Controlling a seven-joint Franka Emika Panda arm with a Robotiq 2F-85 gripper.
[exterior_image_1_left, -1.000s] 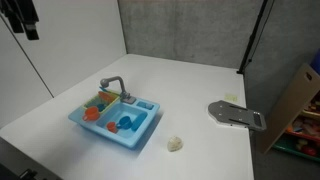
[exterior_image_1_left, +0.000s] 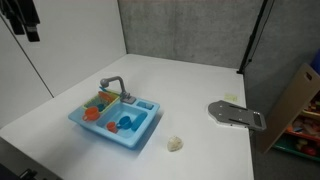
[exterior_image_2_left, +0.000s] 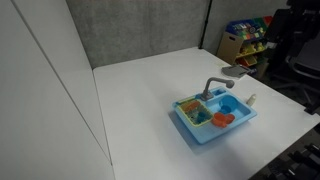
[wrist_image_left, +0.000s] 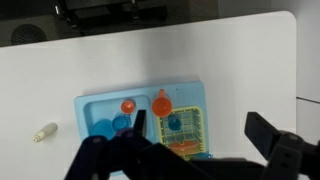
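My gripper (exterior_image_1_left: 26, 34) hangs high above the table's left side in the first exterior view. In the wrist view its two dark fingers (wrist_image_left: 262, 133) are wide apart, so it is open, and nothing shows between them. Below, a blue toy sink (exterior_image_1_left: 122, 139) with a grey faucet (exterior_image_1_left: 115, 82) rests on the white table. An orange-red piece (wrist_image_left: 162, 104) lies near the sink's edge, and a smaller red one (wrist_image_left: 128, 106) is in the basin beside blue pieces (wrist_image_left: 121, 122). A yellowish rack (wrist_image_left: 198, 128) fills one side, holding coloured pieces.
A small cream object (exterior_image_1_left: 175, 144) lies on the table beside the sink. Farther off are a flat grey metal piece (exterior_image_1_left: 235, 116) and a yellow square (exterior_image_1_left: 232, 98). Shelves with coloured bins (exterior_image_2_left: 240, 38) stand beyond the table. Much of the tabletop (exterior_image_2_left: 140, 100) is bare.
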